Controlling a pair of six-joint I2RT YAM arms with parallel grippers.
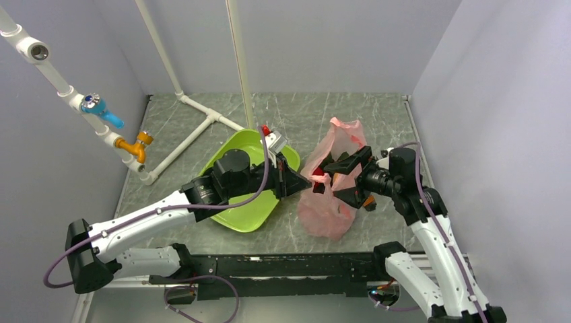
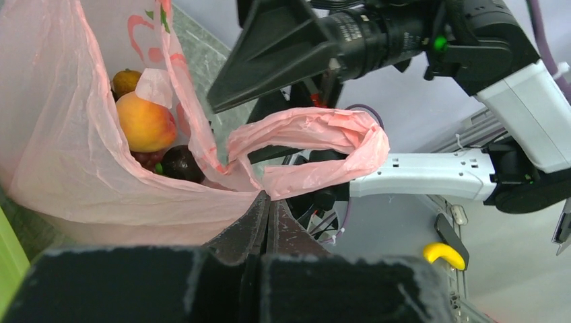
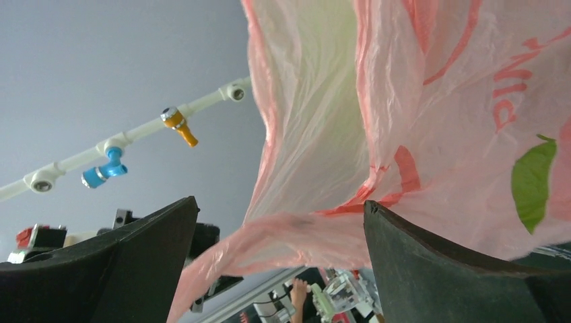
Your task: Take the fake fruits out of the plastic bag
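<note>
The pinkish plastic bag point(image 1: 326, 215) stands on the grey table right of the green tray, its mouth gaping. Inside, the left wrist view shows a peach point(image 2: 145, 124), a yellow-brown fruit point(image 2: 126, 81) and a dark round fruit point(image 2: 180, 163). My left gripper is shut at the base of the looped handle point(image 2: 323, 128), pinching thin plastic at its tips. My right gripper point(image 1: 342, 180) is open at the bag's right side. In the right wrist view, a strip of pink plastic runs through the gap between its fingers, not clamped.
The green tray point(image 1: 249, 219) lies beneath the left arm and is empty where visible. A dark and orange object point(image 1: 369, 202) rests on the table by the right gripper. White pipes point(image 1: 192, 138) cross the back left. Behind the bag, the table is clear.
</note>
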